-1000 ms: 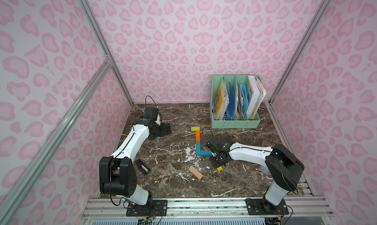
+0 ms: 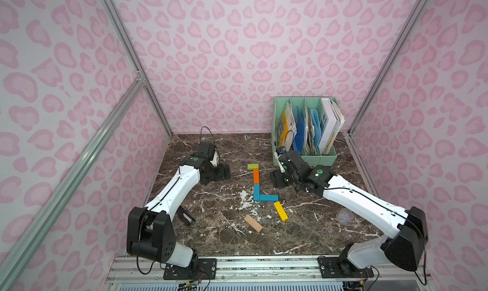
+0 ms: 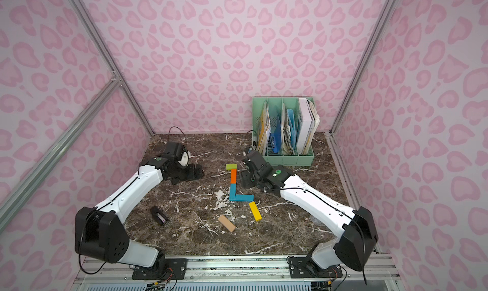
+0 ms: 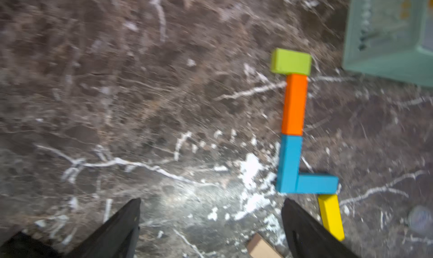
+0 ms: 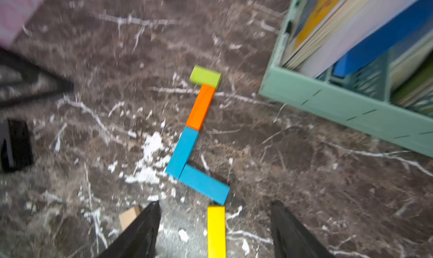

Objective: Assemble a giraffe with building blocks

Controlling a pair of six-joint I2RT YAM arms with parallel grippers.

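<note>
A giraffe shape lies on the table: a lime block (image 4: 291, 61) on top, an orange block (image 4: 294, 104) below it, then an upright blue block (image 4: 288, 163) and a blue block (image 4: 317, 183) at right angles. A yellow block (image 5: 216, 231) lies at an angle against the end of the horizontal blue one; a wooden block (image 2: 253, 223) lies nearer the front. My left gripper is open and empty above the table, left of the shape. My right gripper is raised over the right of the shape, its fingers apart with nothing held; the yellow block shows beneath.
A green file holder (image 2: 305, 160) full of folders stands at the back right. A dark object (image 3: 159, 215) lies at the front left, and a clear round item (image 2: 344, 216) at the right. The back left of the table is clear.
My right arm has risen and moved back from over the yellow block, uncovering it and the blue block. My left gripper has shifted slightly right and forward.
</note>
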